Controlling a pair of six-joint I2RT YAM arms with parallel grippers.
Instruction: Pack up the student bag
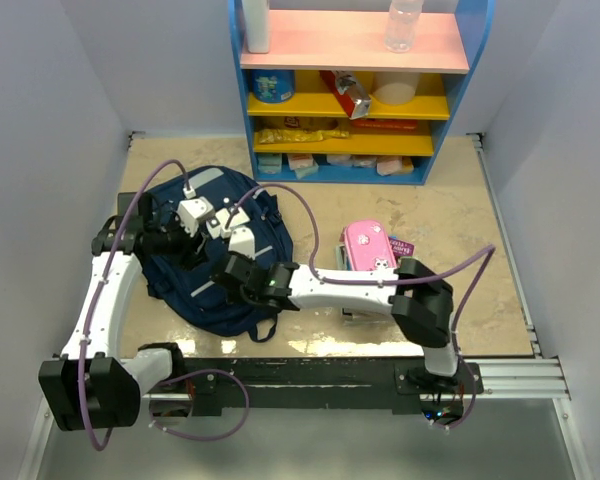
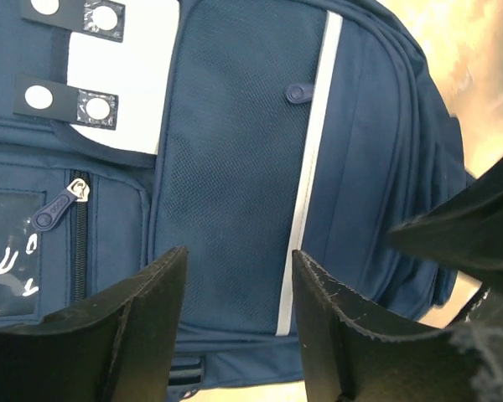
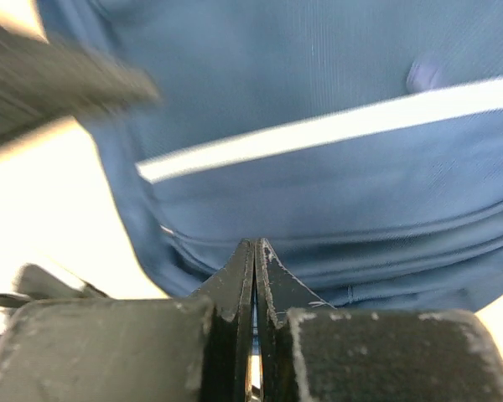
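The dark blue student bag (image 1: 215,310) lies flat on the left of the table, with pale strips and a zip pull (image 2: 300,93) on its face. Over it hangs my left gripper, fingers apart and only bag fabric visible beyond the gap. My right gripper is shut above the lower part of the bag, nothing showing between its fingers. A blurred dark part of the left gripper enters the right wrist view. To the right, a pink case (image 1: 367,243) rests on a stack partly hidden by the right arm.
A blue shelf unit (image 1: 242,105) with pink and yellow boards stands at the back, holding bottles, snack packs and small items. A purple packet (image 1: 402,248) lies beside the pink case. Bare table (image 1: 470,270) shows at the right.
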